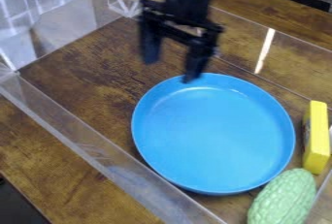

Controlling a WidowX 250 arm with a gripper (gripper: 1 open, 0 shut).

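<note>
My gripper (pixel 173 61) hangs at the top centre, dark and blurred, with its fingers spread open and nothing seen between them. It is over the wooden surface, just above and behind a large blue plate (pixel 212 135).
A yellow block (pixel 315 136) lies at the right of the plate, with a green textured oval object (pixel 282 201) at the lower right. Clear plastic walls (pixel 78 131) border the area. Bare wood fills the left part.
</note>
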